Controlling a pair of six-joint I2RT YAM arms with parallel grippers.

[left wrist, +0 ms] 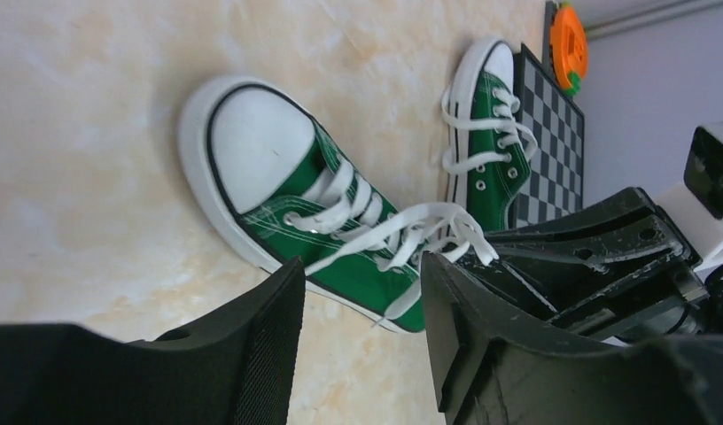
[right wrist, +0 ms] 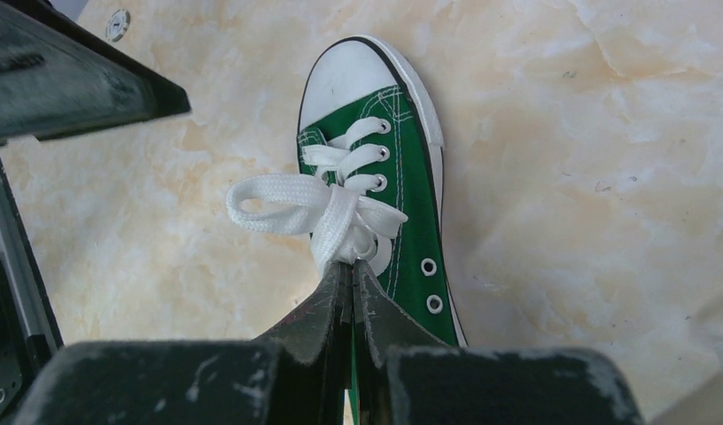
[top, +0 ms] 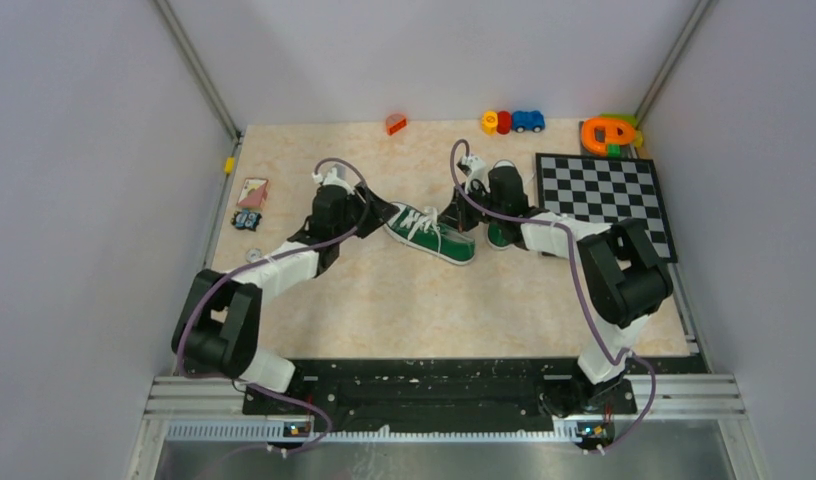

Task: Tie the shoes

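A green shoe (top: 452, 247) with a white toe lies mid-table, its toe toward my left arm. Over its tongue, the white lace (right wrist: 283, 204) is crossed and forms a loop at one side. My right gripper is shut at this crossing, with lace at its fingertips. My left gripper stands open beyond the toe in the top view, its fingers apart. In the left wrist view a loose lace end reaches to the left fingertip, but the finger does not visibly grip it. The second green shoe (left wrist: 491, 150) is partly hidden behind my right arm in the top view.
A checkered board (top: 606, 195) lies at the right, with an orange toy (top: 606, 132) behind it. Small toys, including a blue car (top: 527, 121) and a red block (top: 396, 123), line the back edge. The front middle of the table is bare.
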